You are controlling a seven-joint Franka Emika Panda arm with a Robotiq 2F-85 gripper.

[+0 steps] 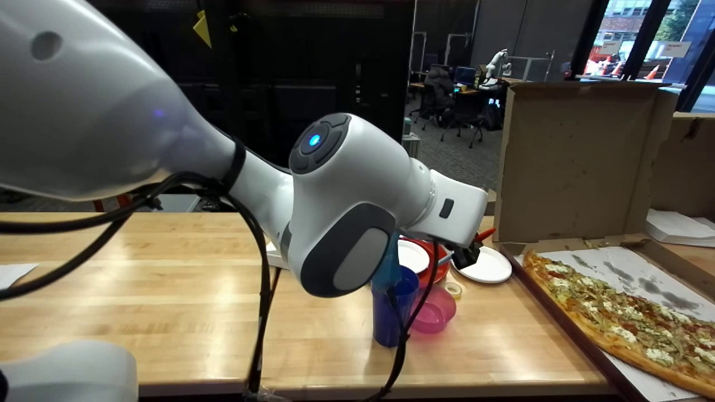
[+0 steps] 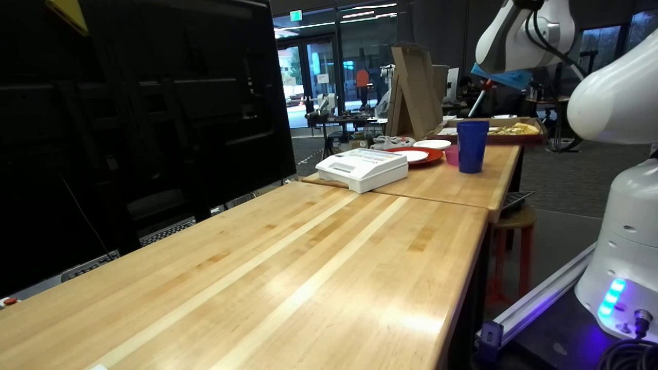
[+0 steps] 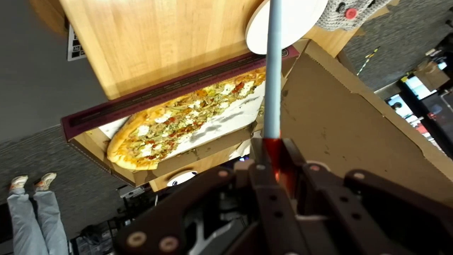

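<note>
A slender tool with a light blue shaft [image 3: 272,76] and a red end [image 3: 274,149] is held in my gripper. The fingers are shut around its red part, and the shaft points away from them. In exterior view 1 the gripper [image 1: 467,254] hangs over the plates, with the red end [image 1: 485,234] sticking out to the right. Exterior view 2 shows the pale shaft [image 2: 476,104] slanting downward above the far table, clear of the tabletop. The tall blue cup [image 1: 405,305] stands upright, partly hidden by cables, beside a pink bowl [image 1: 434,314].
An open pizza box with pizza [image 1: 623,321] fills the right side, its cardboard lid [image 1: 576,167] raised. White plate [image 1: 487,268] and red plate [image 2: 436,151] lie at the back. A white case [image 2: 364,167] sits on the table. The left table [image 1: 147,288] is mostly clear.
</note>
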